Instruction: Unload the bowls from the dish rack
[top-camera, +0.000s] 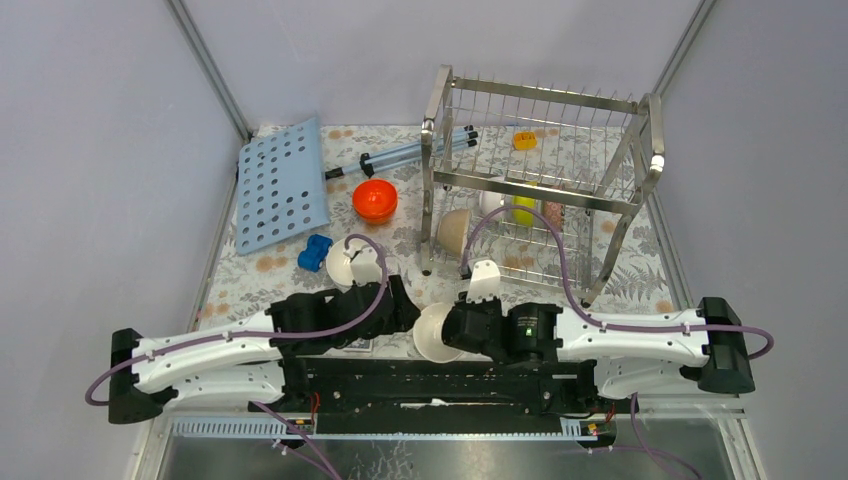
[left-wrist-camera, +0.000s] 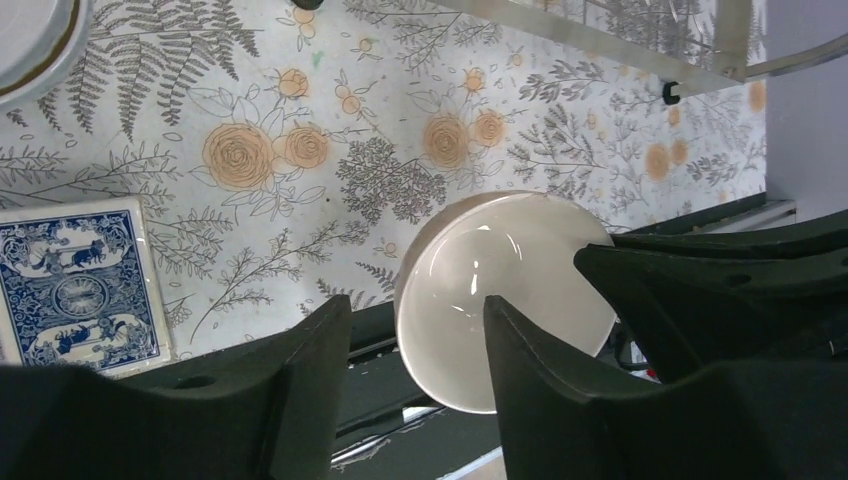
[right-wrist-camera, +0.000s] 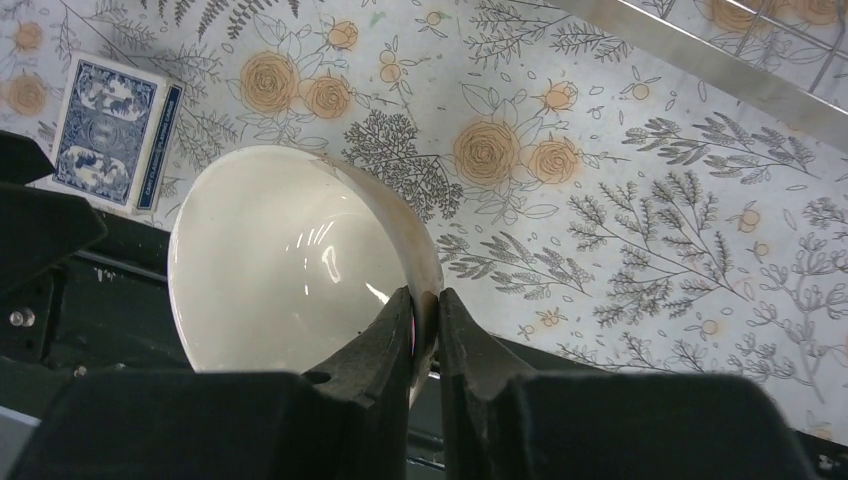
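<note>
A cream bowl (top-camera: 433, 336) hangs tilted between my two grippers near the table's front edge. In the right wrist view, my right gripper is shut on this bowl's rim, one finger inside and one outside. My left gripper stands open, its fingers well apart; the bowl's near wall shows beyond the gap. Whether the left fingers touch it cannot be told. Another beige bowl (top-camera: 453, 231) leans on its side in the dish rack (top-camera: 530, 190). On the table are an orange bowl (top-camera: 375, 201) and a white bowl (top-camera: 344, 262), partly covered by my left arm.
A blue perforated board (top-camera: 283, 187) and a blue object (top-camera: 314, 252) lie at left. Behind the orange bowl is a folded tripod (top-camera: 400, 156). A card box (right-wrist-camera: 118, 132) rests near the front edge. The rack also holds yellow and white items.
</note>
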